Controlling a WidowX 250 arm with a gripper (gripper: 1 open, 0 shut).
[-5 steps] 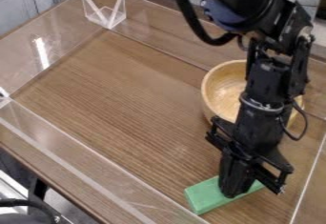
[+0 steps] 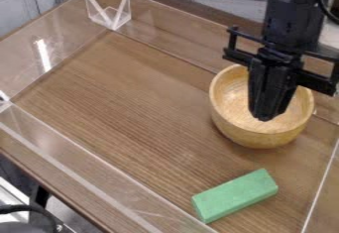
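The black gripper [image 2: 273,104] is shut, pointing down over the wooden bowl [image 2: 247,126] at the right, with nothing visible between its fingers; it hides part of the bowl. A green block [image 2: 233,195] lies on the wooden table [image 2: 106,108] at the lower right, in front of the bowl and apart from the gripper.
A clear plastic holder [image 2: 111,11] stands at the back left. The middle and left of the table are clear. Transparent rims run along the table's left and front edges.
The gripper has moved up and back from the green block to over the bowl. The green block lies in about the same place.
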